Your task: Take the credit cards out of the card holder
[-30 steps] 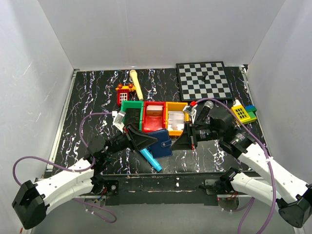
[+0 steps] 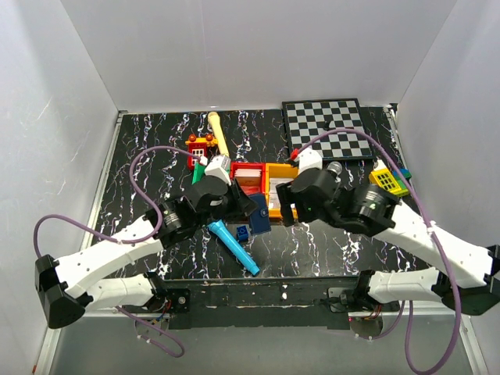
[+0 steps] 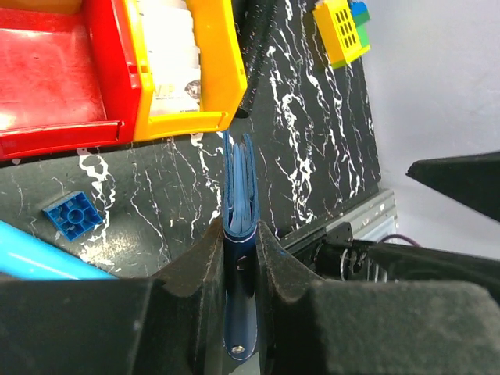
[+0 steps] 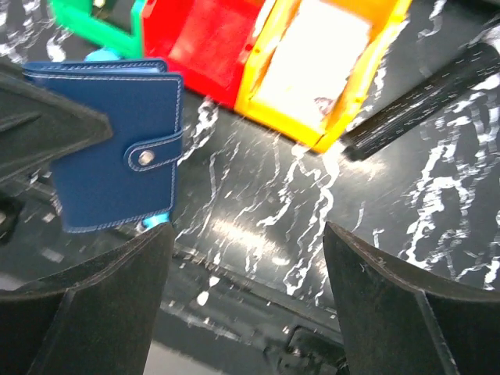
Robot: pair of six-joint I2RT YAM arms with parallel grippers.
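A navy card holder [image 2: 259, 217] with a snap strap, standing upright, is gripped by my left gripper [image 2: 245, 205]. In the left wrist view its folded edge [image 3: 239, 187] shows between the fingers, and in the right wrist view its flat side [image 4: 117, 180] faces the camera. My right gripper [image 2: 287, 209] is open a short way to the right of the holder, with nothing between its fingers. I cannot make out separate cards in the holder.
Green, red [image 3: 55, 78] and yellow [image 3: 219, 62] bins stand behind the holder. A blue tube [image 2: 234, 247], a small blue block [image 3: 73, 215], a black cylinder [image 4: 422, 101] and a chessboard [image 2: 326, 125] lie on the marble surface.
Both arms have shifted toward the back in the top view, with my left wrist turning.
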